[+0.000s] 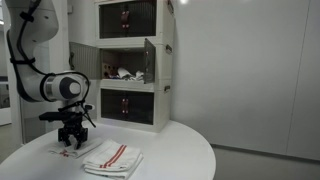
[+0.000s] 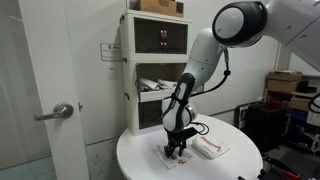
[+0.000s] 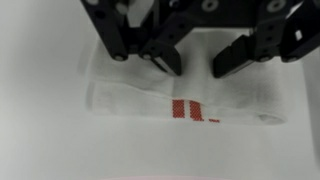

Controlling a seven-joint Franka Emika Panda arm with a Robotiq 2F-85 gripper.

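Observation:
Beneath my gripper lies a white towel (image 3: 140,95) with red stripes, flat on the round table. The wrist view has the two dark fingers close above the cloth, a gap between their tips and white fabric showing through it. Whether the tips touch the towel is hard to tell. In exterior view 1 the gripper (image 1: 74,143) is low over that towel (image 1: 58,150), at the table's left. A second folded towel (image 1: 113,159) with red stripes rests beside it, toward the front.
A shelf cabinet (image 1: 128,65) stands at the back of the white table (image 1: 180,155); its middle compartment is open, with things inside, and the open door (image 1: 150,60) sticks out. The table's right side is clear.

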